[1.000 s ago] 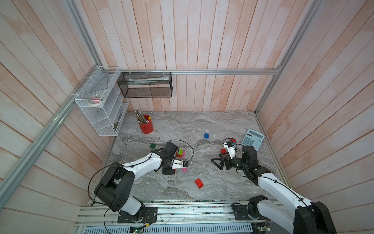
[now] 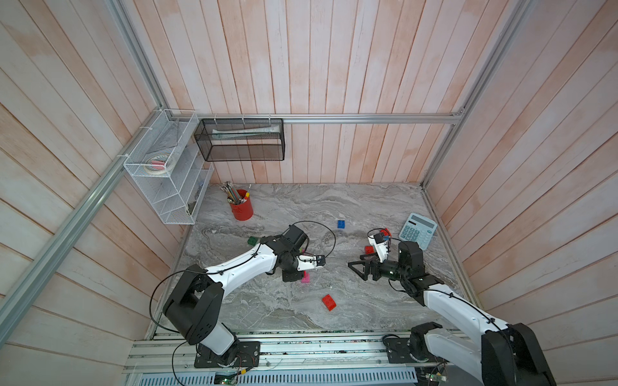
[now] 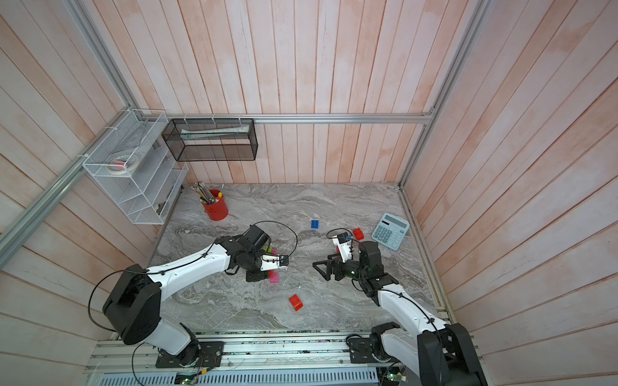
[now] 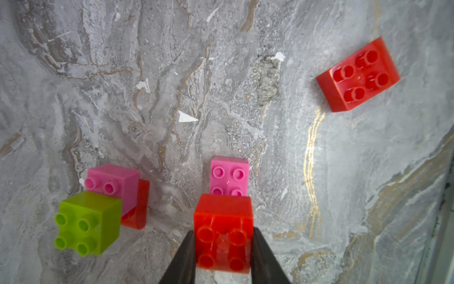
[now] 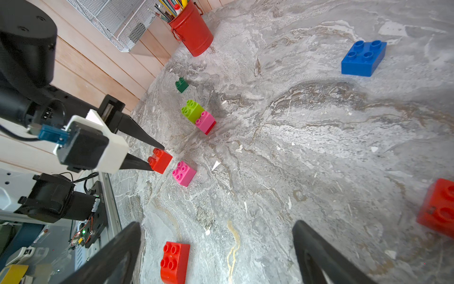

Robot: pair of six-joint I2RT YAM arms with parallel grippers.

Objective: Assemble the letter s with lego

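A red brick [image 4: 223, 232] is pinched in my left gripper, which is shut on it. In the right wrist view this red brick [image 5: 159, 161] hangs above the table, close to a loose pink brick [image 5: 184, 173]. Away from the left gripper, in its wrist view, a lime brick [image 4: 88, 222] and a pink brick [image 4: 115, 183] sit joined, with a red brick [image 4: 138, 206] under the pink one. A lone red brick [image 4: 358, 74] lies toward the upper right of that view. My right gripper stands open over bare table, with nothing between its fingers.
A blue brick [image 5: 363, 59] and a dark green brick [image 5: 181, 84] lie apart on the marbled table. Red bricks lie near the right arm. A red bucket [image 2: 242, 208] and a calculator [image 2: 417, 229] stand farther back. Mid-table is free.
My left gripper has moved to the right and slightly back, carrying the red brick, and now covers more of the lime and pink bricks. The right arm has barely moved.
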